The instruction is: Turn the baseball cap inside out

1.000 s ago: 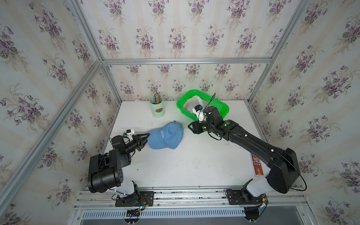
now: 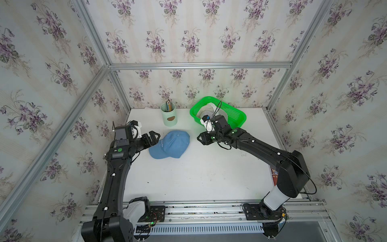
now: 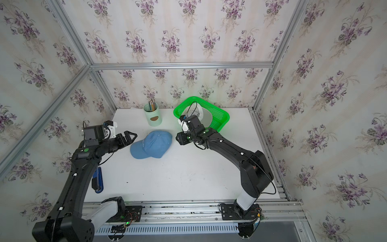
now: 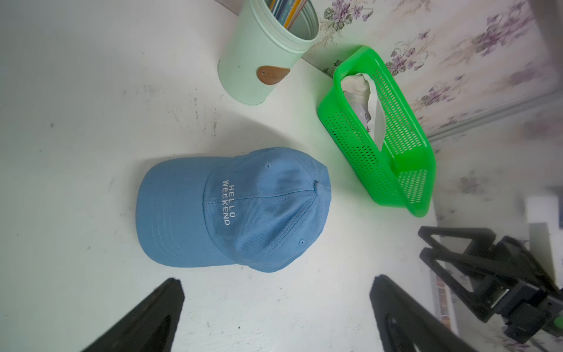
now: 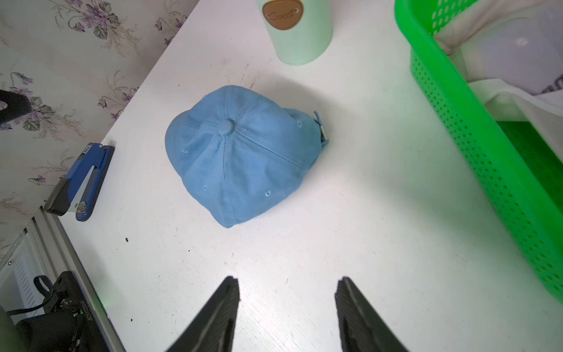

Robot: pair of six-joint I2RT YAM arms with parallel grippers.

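Note:
A blue baseball cap [image 4: 264, 208] lies crown up on the white table, brim to the left, "HELLO WEEKEND" stitched on its front. In the right wrist view its crown [image 5: 240, 158] and back strap show. My left gripper [image 2: 152, 138] hangs open above and just left of the cap, nothing between its fingers. My right gripper [image 2: 204, 138] is open to the right of the cap, over the table in front of the basket, also empty.
A mint pen cup [image 2: 169, 119] stands behind the cap. A green basket [image 5: 463, 146] holding pale cloth items is at the back right. A blue stapler [image 5: 88, 176] lies at the left edge. The front middle of the table is clear.
My left gripper has risen from beside the brim to above the cap. The cap has shifted slightly leftward. My right gripper has moved a little left.

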